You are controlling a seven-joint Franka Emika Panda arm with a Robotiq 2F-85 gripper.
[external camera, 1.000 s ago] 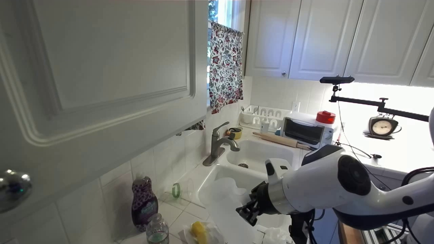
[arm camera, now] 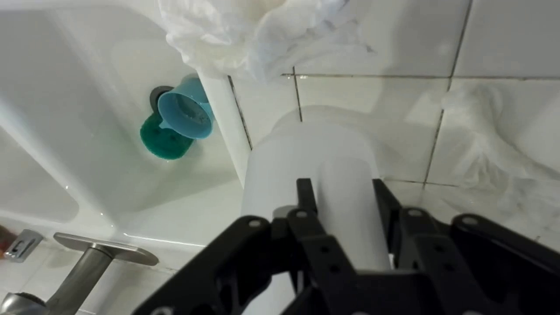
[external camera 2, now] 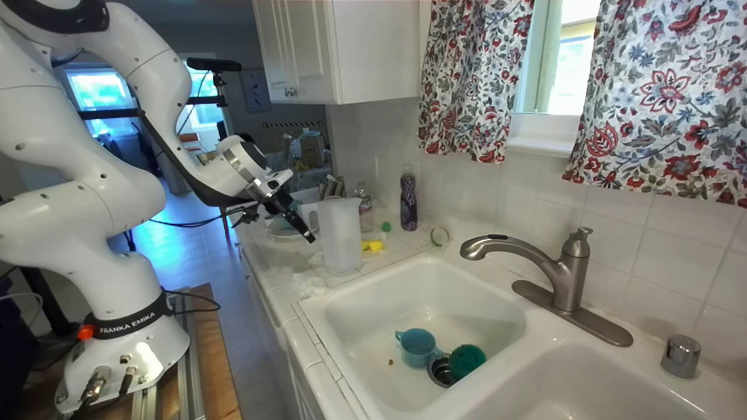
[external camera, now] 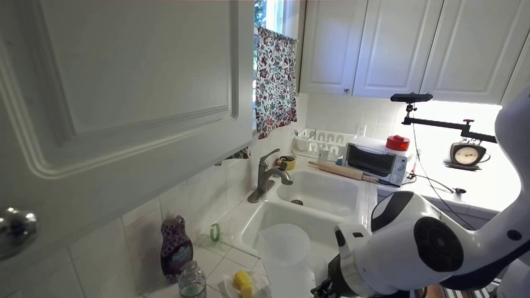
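Observation:
A translucent white pitcher (external camera 2: 341,234) stands upright at the counter's edge, right beside the sink. My gripper (external camera 2: 310,237) reaches in at its handle side. From the wrist view, the pitcher's pale handle (arm camera: 346,210) runs between the two black fingers, and my gripper is shut on it. Exterior view 1 shows the pitcher (external camera: 284,246) from its far side, with the gripper (external camera: 321,289) low at the bottom edge and its fingertips partly cut off.
The sink basin (external camera 2: 350,318) holds a blue cup (external camera 2: 417,347) and a green scrubber (external camera 2: 466,360). Crumpled white plastic (arm camera: 252,39) lies near the pitcher. Beyond are a yellow item (external camera 2: 372,245), a purple soap bottle (external camera 2: 409,199) and a clear bottle (external camera 2: 365,209). The faucet (external camera 2: 539,266) rises behind the sink.
The gripper has come lower and slightly to the right in exterior view 1. The pitcher's rim has shifted right and down, and its lean has changed.

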